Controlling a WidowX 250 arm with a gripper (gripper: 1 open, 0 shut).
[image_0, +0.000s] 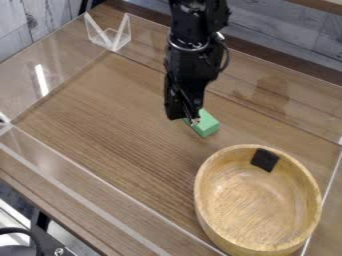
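My black gripper (185, 108) hangs over the middle of the wooden table, its fingertips just left of a green block (203, 124) lying on the surface; the gripper looks shut, with nothing visible between its fingers. Whether it touches the block is unclear.
A large tan bowl (257, 210) with a black patch on its rim fills the lower right. A clear plastic object (107, 32) stands at the back left. The left half of the table (94, 140) is otherwise clear. Dark cabling shows at the bottom left corner.
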